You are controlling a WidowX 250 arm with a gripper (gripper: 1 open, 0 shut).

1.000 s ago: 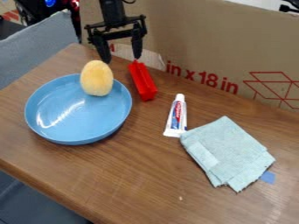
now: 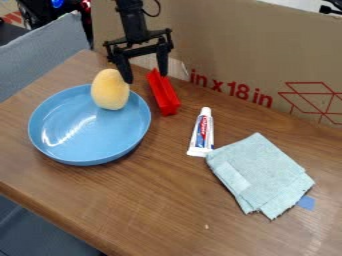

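Note:
My black gripper (image 2: 142,62) hangs open at the back of the table, just above and behind a yellow object (image 2: 110,90) that rests on the back right part of a blue plate (image 2: 67,128). A red elongated object (image 2: 164,93) lies right of it, near the gripper's right finger. A white toothpaste tube (image 2: 202,132) lies right of the plate. A folded light blue cloth (image 2: 261,172) is at the right.
A cardboard box (image 2: 261,55) stands along the back as a wall. A grey padded surface (image 2: 34,70) borders the left. The front of the wooden table (image 2: 160,215) is clear.
My gripper has moved down from higher up, lowering toward the space by the yellow and red objects. The objects on the table look unchanged.

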